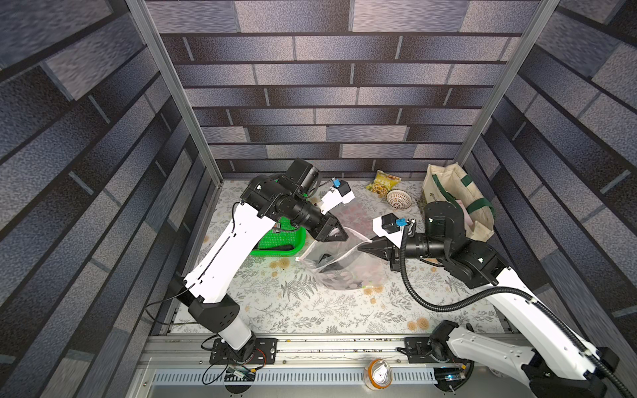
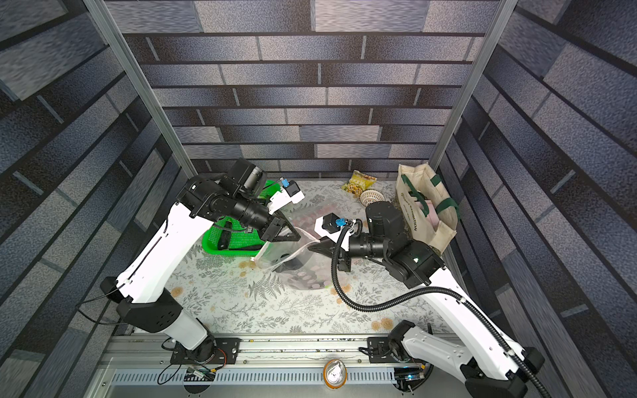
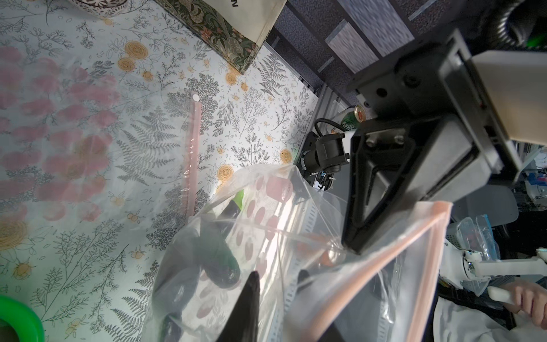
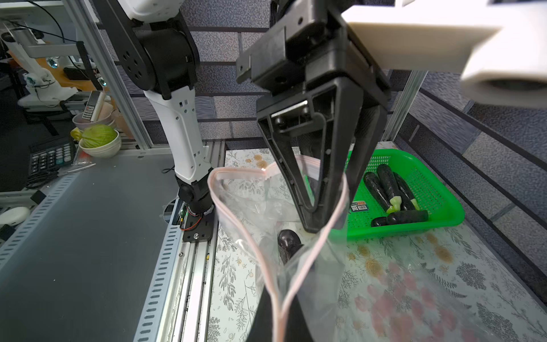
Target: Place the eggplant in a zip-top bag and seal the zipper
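Note:
A clear zip bag (image 1: 339,272) with pink zipper edges hangs between my two grippers at the middle of the table. A dark eggplant (image 4: 289,246) is inside it. My left gripper (image 1: 338,233) is at the bag's upper mouth; whether it grips the film is hard to tell. My right gripper (image 1: 366,246) is shut on the bag's rim at the other side, as the right wrist view shows at the zipper's corner. More eggplants (image 4: 389,188) lie in the green basket (image 4: 444,216) at the left.
Another pink-spotted bag (image 3: 62,148) lies flat on the table. At the back stand a yellow packet (image 1: 382,183) and a small bowl (image 1: 398,199); a tote bag (image 1: 438,182) is at the back right. The table's front is clear.

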